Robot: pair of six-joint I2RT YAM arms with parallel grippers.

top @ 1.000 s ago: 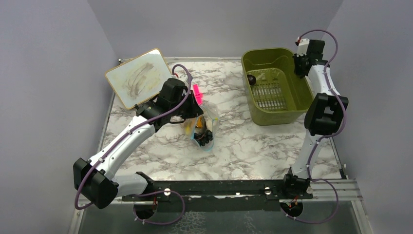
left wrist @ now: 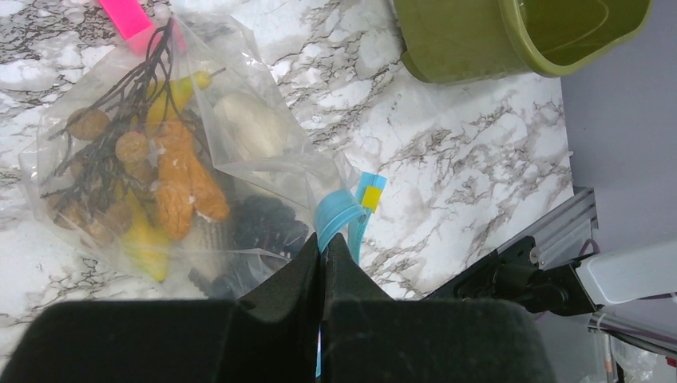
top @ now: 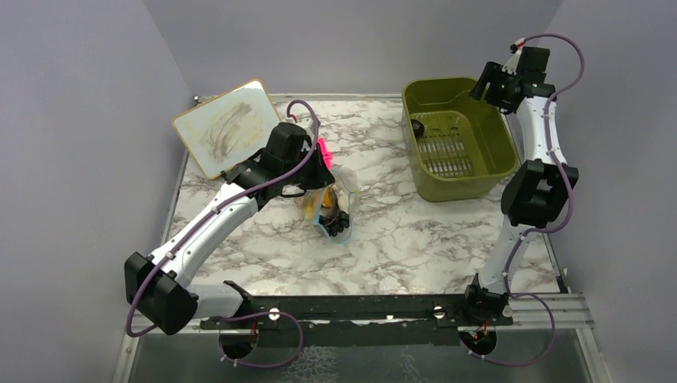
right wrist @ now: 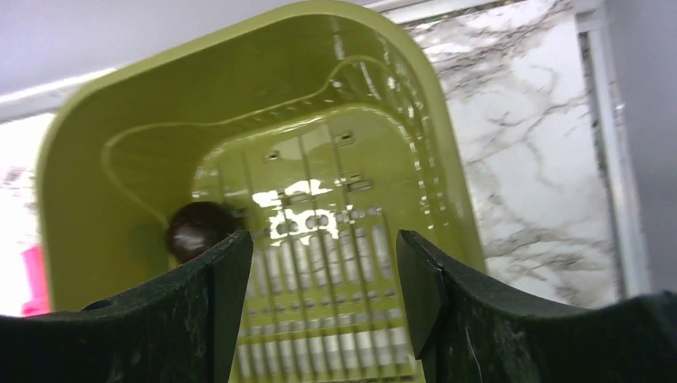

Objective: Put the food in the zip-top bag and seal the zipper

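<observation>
A clear zip top bag (left wrist: 239, 136) with a blue zipper strip (left wrist: 338, 209) and a yellow slider (left wrist: 371, 198) lies on the marble table, its mouth gaping in the top view. Inside are an orange food piece (left wrist: 182, 182), dark grapes (left wrist: 269, 226), brown balls on twigs and yellow pieces. My left gripper is shut on the bag's blue edge. In the green basket (right wrist: 447, 167) rests one dark round food item (right wrist: 199, 230), near its left wall. Above that basket, my right gripper stands open, with nothing between its fingers.
The green basket occupies the back right of the table. Beside the bag lies a pink clip-like piece (top: 324, 153). A framed white board (top: 228, 128) leans at the back left. Bare marble (top: 399, 239) stretches between bag and basket.
My right gripper has risen from the basket's right wall, and its fingers have spread. The basket has shifted slightly right and back. The left gripper and bag have hardly moved.
</observation>
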